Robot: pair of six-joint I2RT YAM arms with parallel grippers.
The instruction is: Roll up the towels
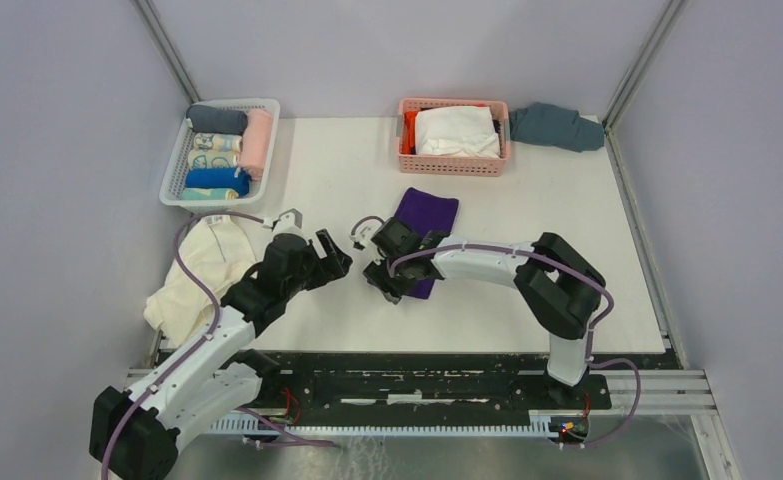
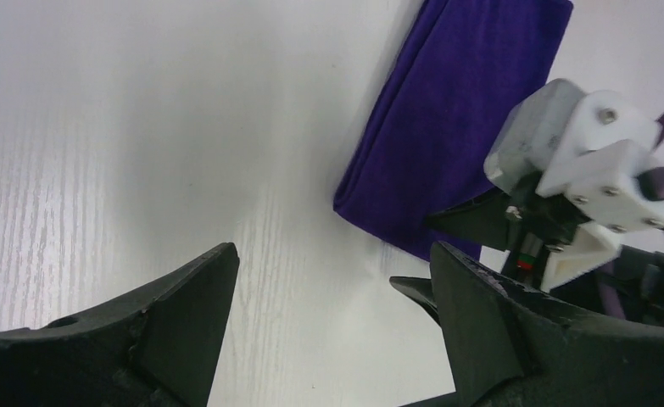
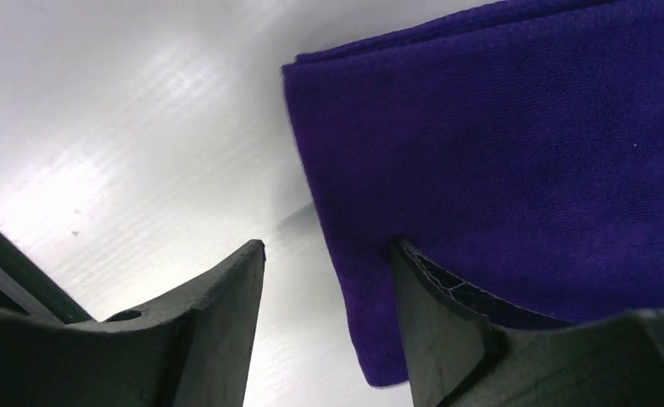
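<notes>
A purple towel [image 1: 432, 210], folded into a rectangle, lies on the middle of the white table. My right gripper [image 1: 381, 285] is open over the towel's near left corner; in the right wrist view one finger touches the cloth, the other sits beside it over bare table. My left gripper [image 1: 332, 257] hangs open over bare table left of the towel, nothing between its fingers.
A white basket [image 1: 174, 190] of rolled towels stands back left, with a cream cloth [image 1: 197, 275] in front of it. A pink basket [image 1: 452, 166] of cloths and a teal folded cloth [image 1: 557, 125] are at the back. The table's right side is clear.
</notes>
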